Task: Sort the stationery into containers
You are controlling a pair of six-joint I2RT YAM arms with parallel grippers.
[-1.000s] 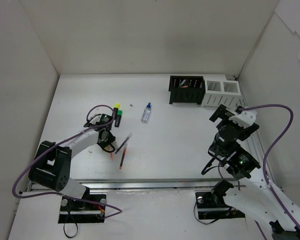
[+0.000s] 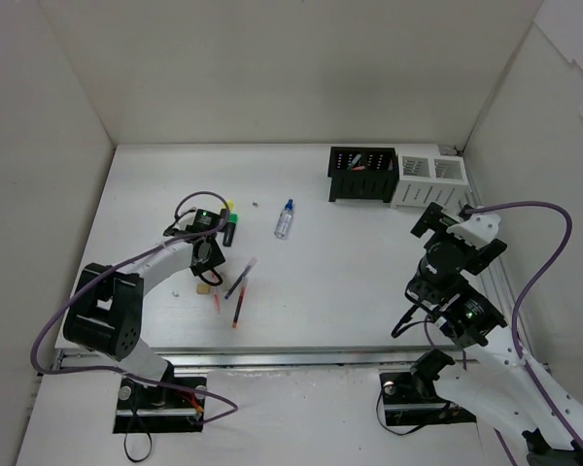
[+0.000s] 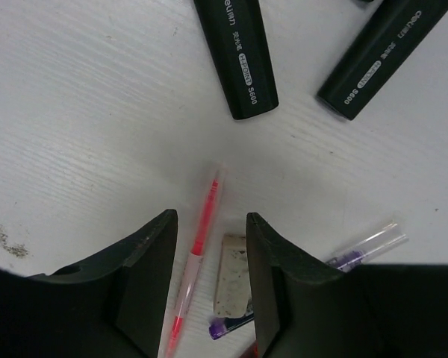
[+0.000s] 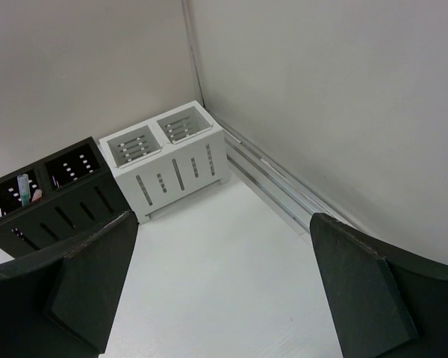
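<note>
My left gripper hangs part open over the table, nothing held between its fingers. Below it lie a slim red-tipped pen (image 3: 187,283) and a small beige block (image 3: 232,277), both still on the tabletop. A purple pen with a clear cap (image 3: 369,242) passes behind the right finger, and a red pen (image 2: 239,307) lies close by. Two black highlighters (image 3: 243,63) rest beyond the fingertips, one green-ended (image 2: 230,230). My right gripper stands open and empty, facing the black container (image 2: 362,175) and the white container (image 2: 429,182).
A clear bottle with a blue cap (image 2: 285,220) stands or lies mid-table; which, I cannot tell. Several small items sit inside the black container. The table's right half is bare in front of the containers.
The left arm has shifted slightly. The right arm looks nearly still.
</note>
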